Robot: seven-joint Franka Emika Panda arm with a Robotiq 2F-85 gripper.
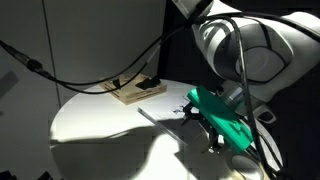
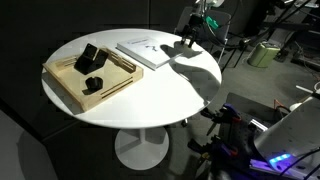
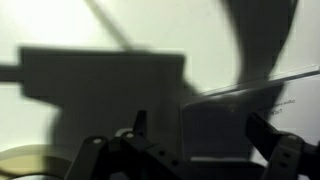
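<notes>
My gripper is open, its two dark fingers spread at the bottom of the wrist view with nothing held between them. In exterior view 1 the gripper hangs over the right part of the round white table. A tan ring [image 1: 246, 168], like a tape roll, lies there, partly covered by the arm. Part of the same ring [image 3: 35, 153] shows at the lower left of the wrist view, beside the left finger. A flat board or booklet [image 3: 235, 110] lies under the right side of the gripper, in shadow.
A wooden tray [image 2: 75, 90] with a black block [image 2: 92, 53] and a small round black object [image 2: 94, 84] stands at the table's other end. The flat board [image 2: 148, 48] lies between tray and arm. Cables hang along the arm. The near tabletop is clear.
</notes>
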